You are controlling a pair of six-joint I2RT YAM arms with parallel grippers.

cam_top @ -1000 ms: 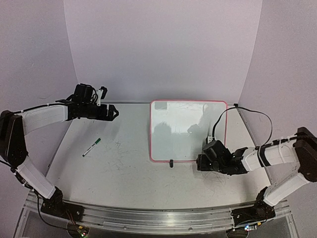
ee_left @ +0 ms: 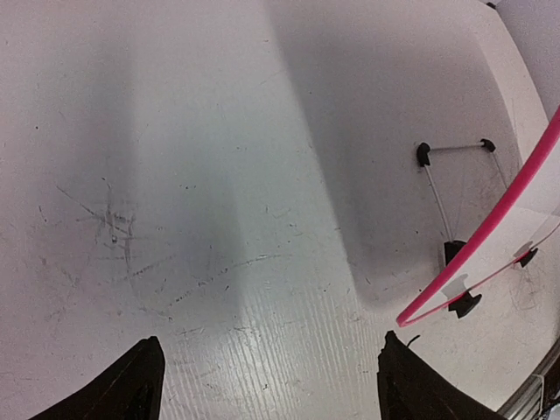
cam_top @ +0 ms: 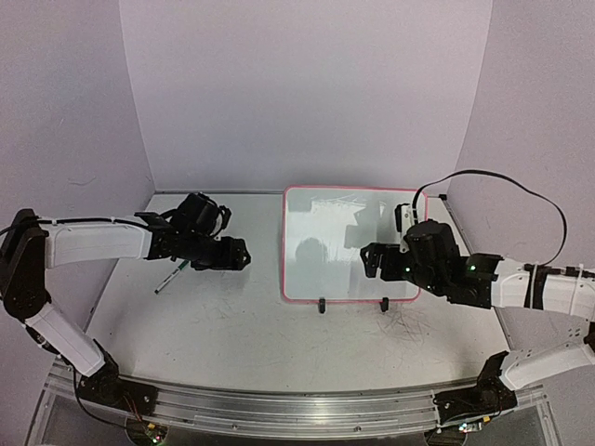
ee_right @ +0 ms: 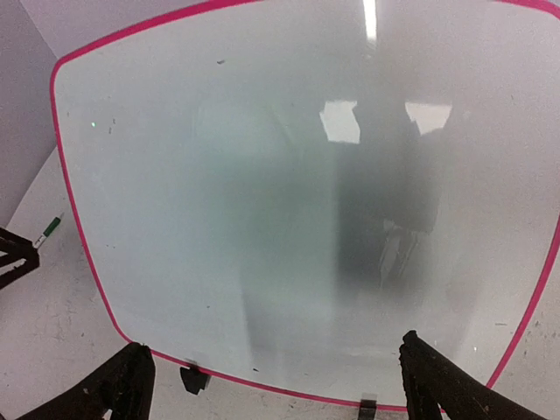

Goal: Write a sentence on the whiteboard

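The whiteboard (cam_top: 321, 246), pink-edged and blank, stands on stands at the right of the table and fills most of the right wrist view. A green-and-white marker (cam_top: 167, 282) lies on the table at the left, its upper end partly covered by my left arm; the right wrist view also catches it at the far left. My left gripper (cam_top: 245, 255) hovers to the marker's right, open, with bare table between its fingers in its wrist view. In front of the board my right gripper (cam_top: 366, 260) is open and empty, its fingers (ee_right: 437, 385) wide apart.
Black feet (cam_top: 322, 305) support the board's lower edge. A metal rail (cam_top: 297, 409) runs along the front of the table. Scuffed, clear table lies between the marker and the board. Walls close in the sides and back.
My left gripper has come down and right, its arm now over part of the marker. The right gripper has risen from the board's lower right edge to the board's middle. The marker has not moved.
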